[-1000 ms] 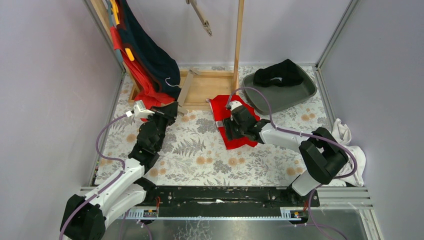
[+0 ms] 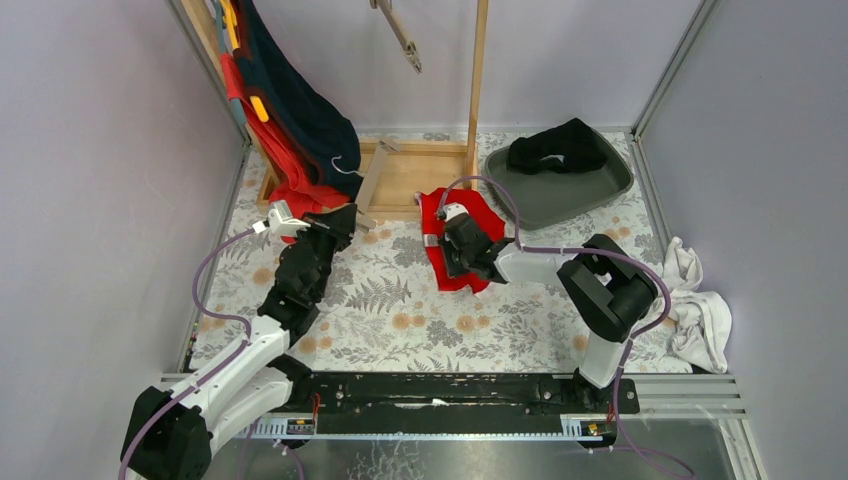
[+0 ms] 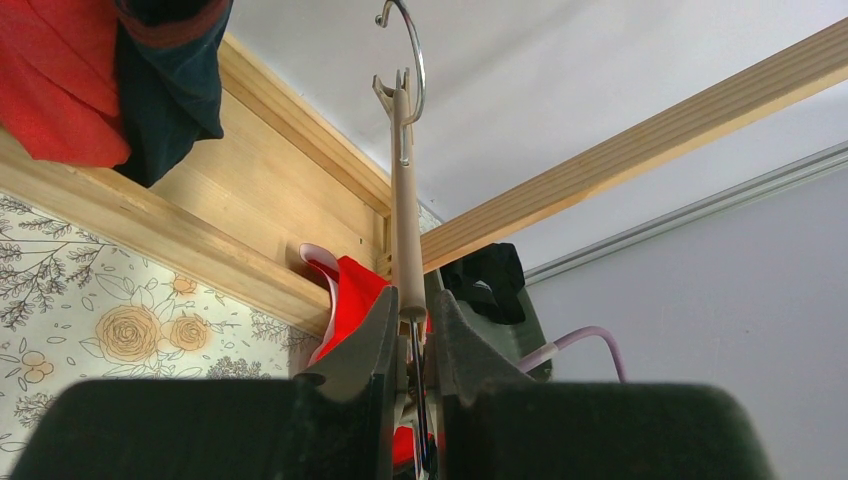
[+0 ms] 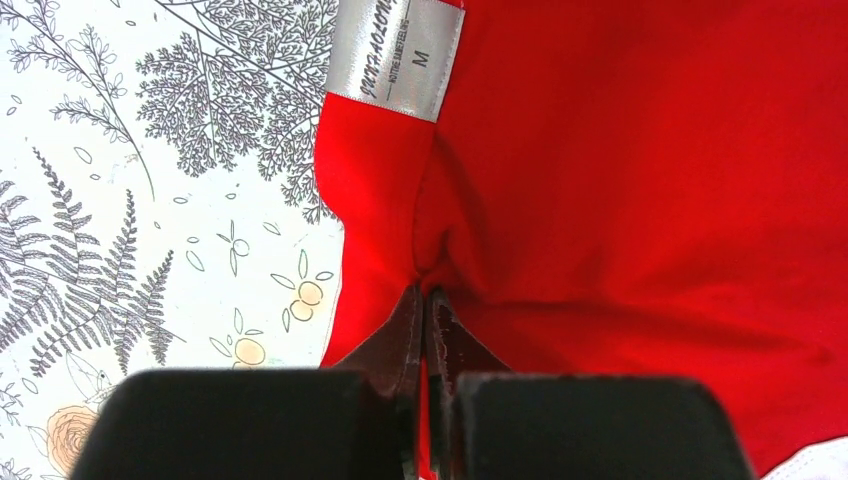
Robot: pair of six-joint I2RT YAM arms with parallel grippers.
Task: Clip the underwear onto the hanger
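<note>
The red underwear lies on the patterned table, its silver waistband label showing in the right wrist view. My right gripper is shut on the waistband area, and the red cloth puckers at its fingertips. From above, that gripper and its arm cover part of the garment. The wooden hanger with its metal hook stretches away from my left gripper, which is shut on it. In the top view the hanger slants across the front edge of the wooden base.
Dark blue and red garments hang at the left of the wooden rack. A grey tray with black cloth stands at the back right. White cloth lies at the right edge. The table's front middle is free.
The arm has shifted left, and the underwear's lower part has moved left with it. The left arm has stayed put.
</note>
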